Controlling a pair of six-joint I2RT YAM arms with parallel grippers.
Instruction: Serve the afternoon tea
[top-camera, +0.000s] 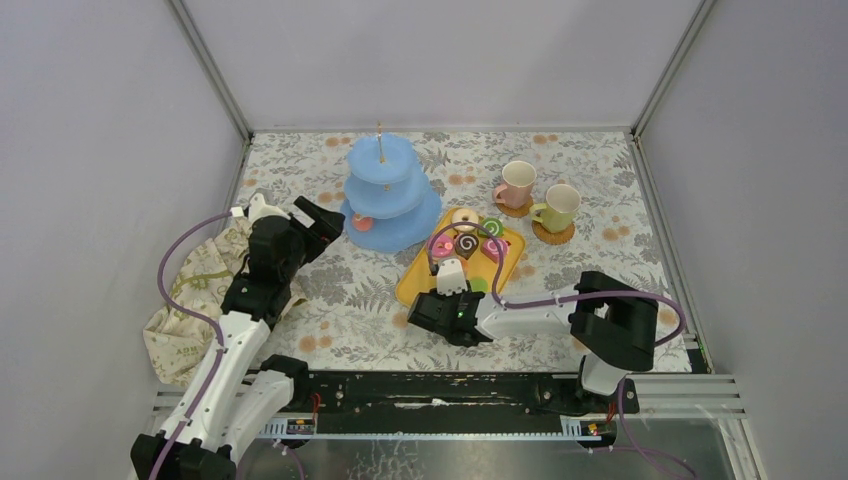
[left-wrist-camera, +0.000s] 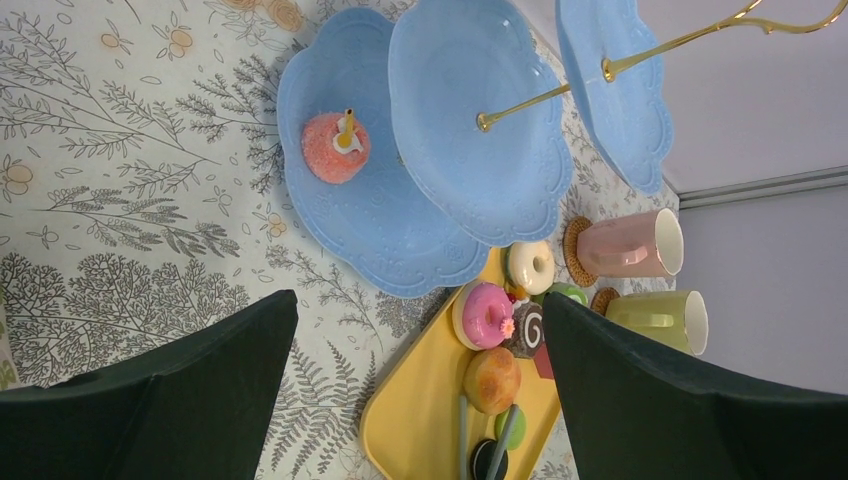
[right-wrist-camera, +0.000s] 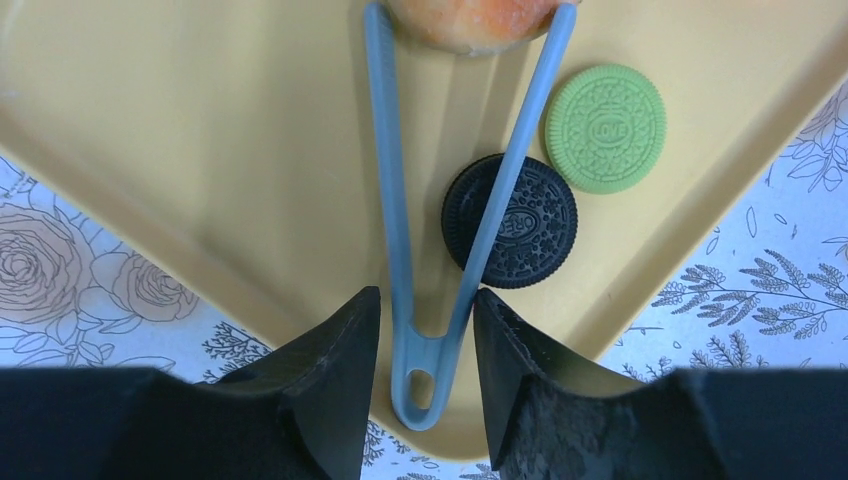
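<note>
A three-tier blue stand (top-camera: 386, 200) holds one pink cake (left-wrist-camera: 330, 155) on its bottom plate. The yellow tray (left-wrist-camera: 400, 425) holds donuts, rolls, a bun (right-wrist-camera: 475, 20), a black cookie (right-wrist-camera: 510, 230), a green cookie (right-wrist-camera: 605, 125) and blue tongs (right-wrist-camera: 420, 350). My left gripper is open, empty, left of the stand. My right gripper is open at the tray's near end, its fingertips over the lower part of the tongs, one either side.
A pink mug (top-camera: 517, 180) and a green mug (top-camera: 560, 210) stand on coasters at the back right. A crumpled cloth (top-camera: 175, 330) lies at the left. Patterned tabletop is clear at the front left and far right.
</note>
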